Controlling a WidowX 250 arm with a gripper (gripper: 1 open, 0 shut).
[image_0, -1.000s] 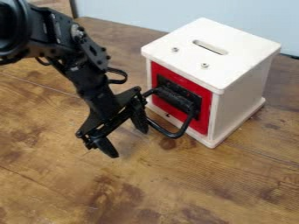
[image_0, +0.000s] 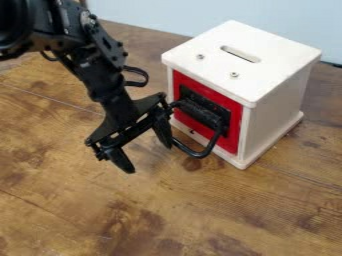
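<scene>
A white wooden box (image_0: 274, 90) with a slot on top stands at the upper right, its front a red panel (image_0: 233, 142) bearing a black fixture with a thick black loop or cable (image_0: 201, 152) hanging out of it. My gripper (image_0: 143, 149) is open just left of the box, fingertips spread and pointing down above the table, one finger close beside the black loop. Nothing shows held between the fingers.
The wooden table (image_0: 160, 215) is clear in front and to the left. A pale wall (image_0: 160, 10) runs along the back.
My gripper has moved slightly up and toward the box since about a second ago. The box stands as before.
</scene>
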